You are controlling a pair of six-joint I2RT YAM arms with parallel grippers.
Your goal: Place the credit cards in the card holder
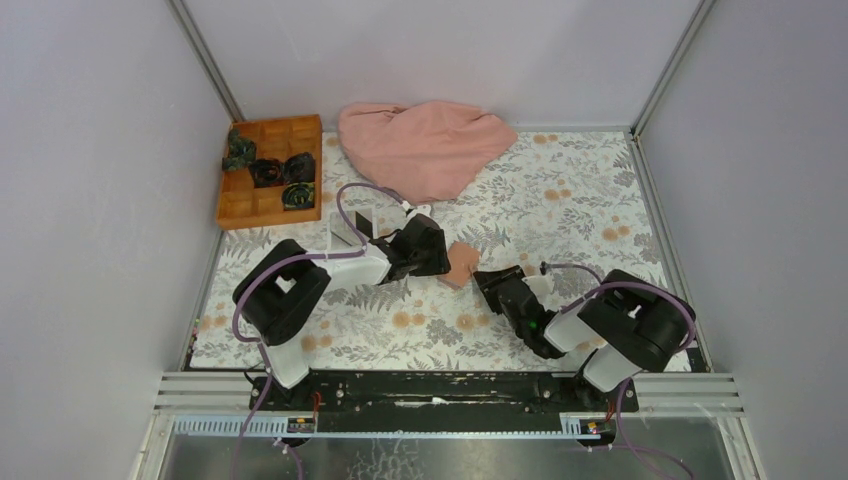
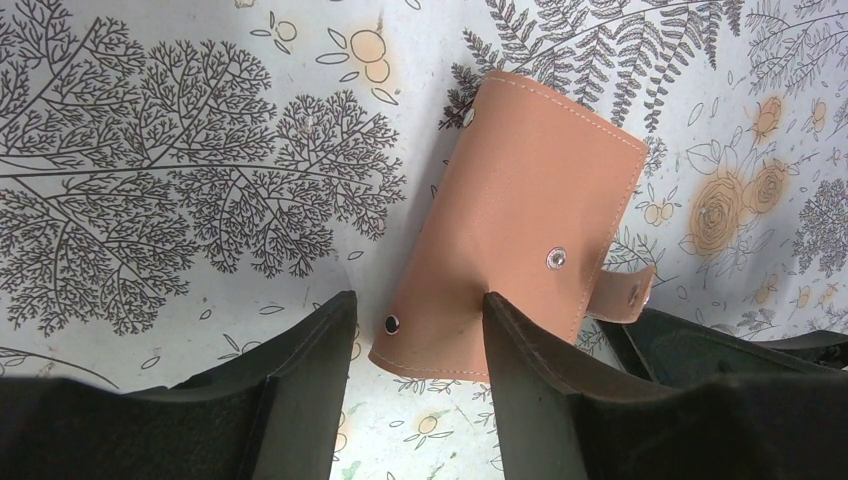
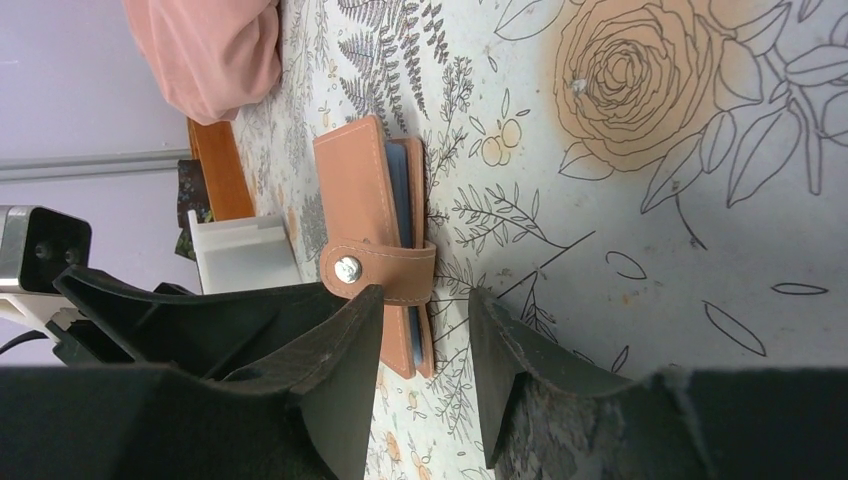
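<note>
The salmon-coloured card holder (image 1: 460, 264) lies on the patterned cloth between my two grippers. In the left wrist view, the holder (image 2: 530, 210) shows a broad face with metal snaps, and a short strap (image 2: 622, 293) juts from its right edge. My left gripper is part open, its fingers around the near corner. The right wrist view gives the holder (image 3: 365, 190) edge-on, with dark blue layers inside and the unfastened strap (image 3: 385, 270) standing across its side. My right gripper is part open at that edge, its left finger by the strap. No loose card can be made out.
A white box-like item with a dark panel (image 1: 364, 224) stands behind the left forearm. Behind lie a wooden compartment tray (image 1: 230, 210) with dark items and a pink cloth (image 1: 420, 150). The cloth-covered table right of the holder is free.
</note>
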